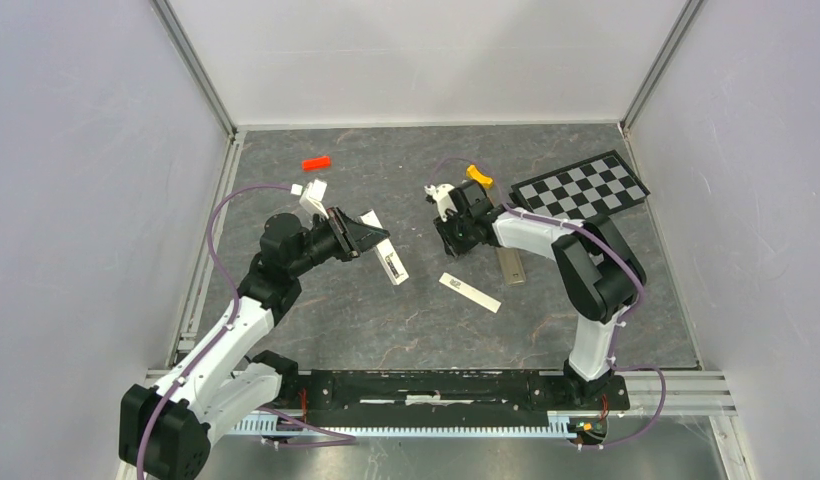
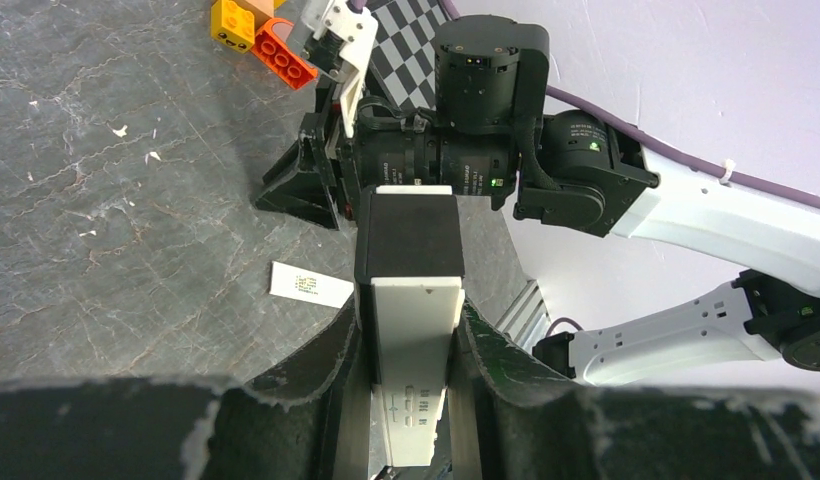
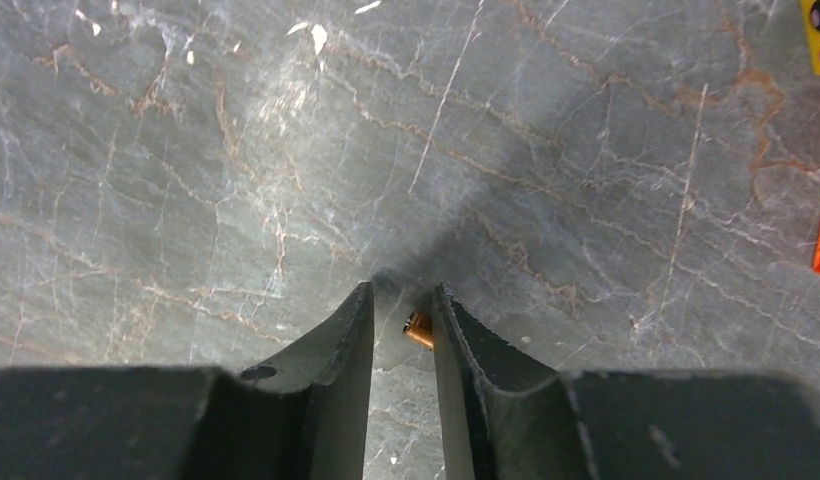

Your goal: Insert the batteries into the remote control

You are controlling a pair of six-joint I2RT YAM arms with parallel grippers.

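The white remote control (image 1: 391, 262) is held above the table, my left gripper (image 1: 369, 238) shut on its middle. In the left wrist view the remote (image 2: 411, 350) is clasped between both fingers, its black part at the far end. My right gripper (image 1: 449, 250) points down over the table centre, its fingers a little apart. Near its tips in the right wrist view is a battery (image 3: 419, 328) with a copper-coloured end. The right finger hides the rest of it, and I cannot tell whether they touch. A white cover strip (image 1: 471, 293) lies flat on the table.
A grey-brown bar (image 1: 511, 266) lies under the right forearm. The checkered board (image 1: 581, 188) is at the right, with a yellow block (image 1: 479, 176) near it. A red block (image 1: 316, 163) lies far left. Table between the arms is mostly clear.
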